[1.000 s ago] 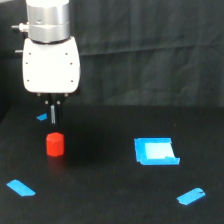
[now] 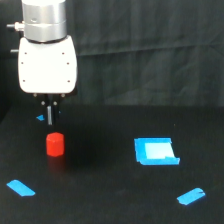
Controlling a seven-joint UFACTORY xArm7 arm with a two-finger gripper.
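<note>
A small red object [image 2: 55,145], roughly block-shaped, rests on the dark table at the left. Just above it hangs my gripper [image 2: 50,122], pointing down below the white hand [image 2: 47,68]. A narrow strip of dark background seems to part the fingertips from the red object's top. The fingers are thin and dark here, too small to show whether the gripper is open or shut. To the right lies a white square patch [image 2: 158,151] bordered with blue tape [image 2: 141,151].
Blue tape strips mark the table at the front left [image 2: 20,188] and front right [image 2: 190,197]. A smaller blue piece [image 2: 41,118] lies behind the gripper. Bare table stretches between the red object and the taped square. A dark curtain [image 2: 140,50] hangs behind.
My hand and gripper have shifted slightly to the left. The red object and the taped square have stayed in place.
</note>
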